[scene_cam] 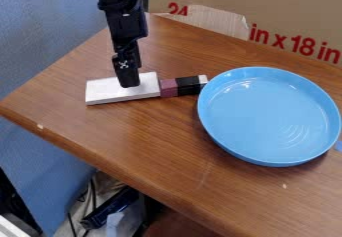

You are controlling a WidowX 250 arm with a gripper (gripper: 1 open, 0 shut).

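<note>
My black gripper (128,79) reaches down from the top left, its tip over the white part of a long bar (110,91) lying on the wooden table. The bar has a dark red and black end (182,86) pointing right, toward a light blue plate (267,113). Whether the fingers are open or shut, and whether they touch the bar, I cannot tell.
The wooden table (160,146) has free room in front and at the back left. A cardboard box (267,11) stands behind it. The table's left edge drops to clutter below.
</note>
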